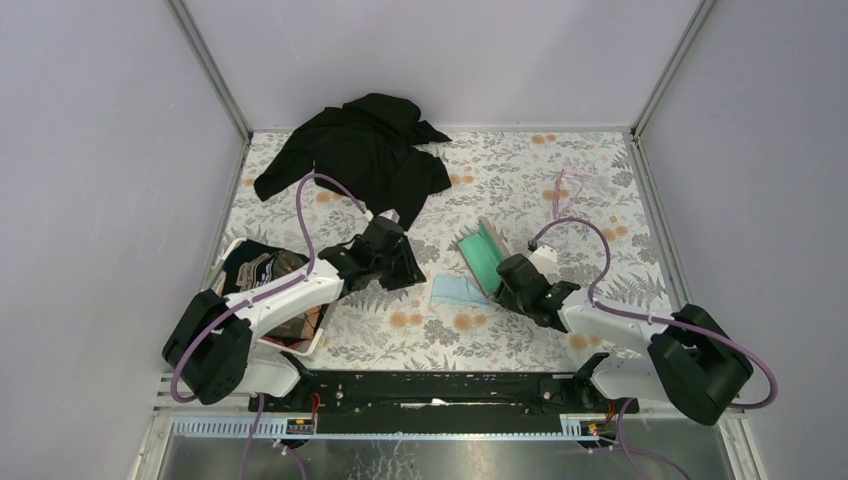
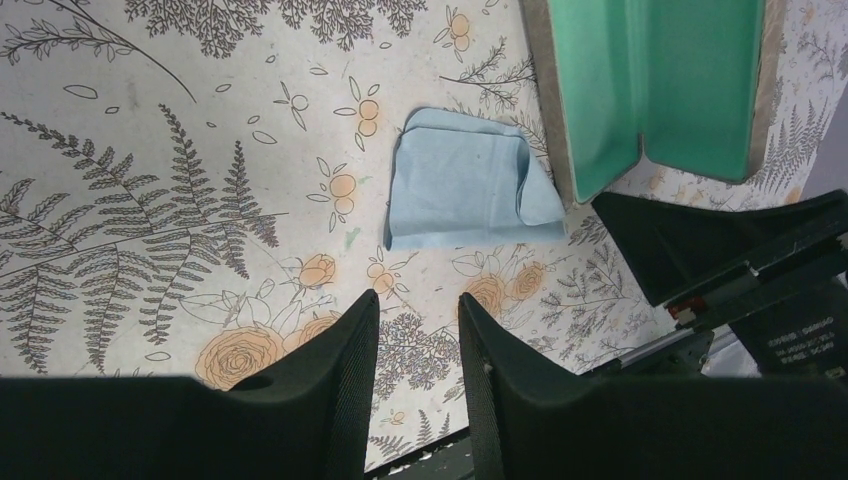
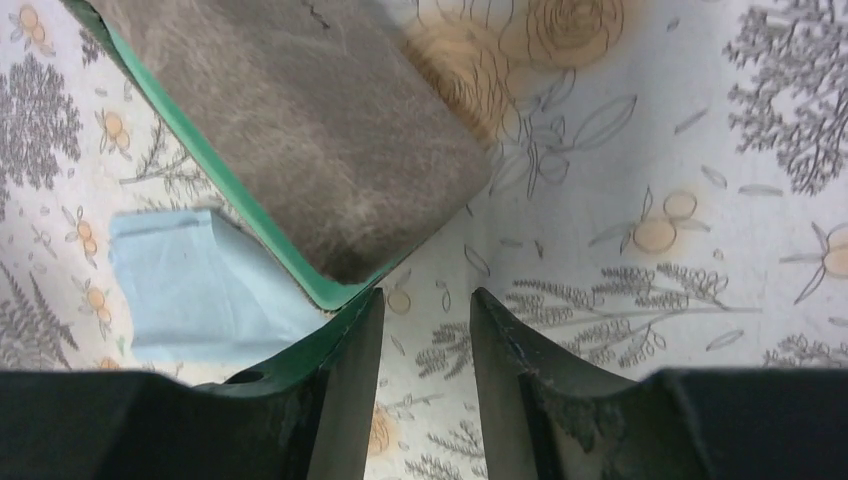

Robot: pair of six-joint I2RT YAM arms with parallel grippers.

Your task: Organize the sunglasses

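Note:
An open sunglasses case with green lining and a grey-brown fuzzy shell lies near the table's middle, beside a pale blue cloth. My right gripper is low at the case's near end, fingers apart, nothing clearly between them. My left gripper stands open over bare table, left of the cloth in the top view. Pink-framed glasses lie at the back right.
A black cloth covers the back left. A white bin with dark contents sits at the front left, partly under the left arm. The front middle is mostly clear.

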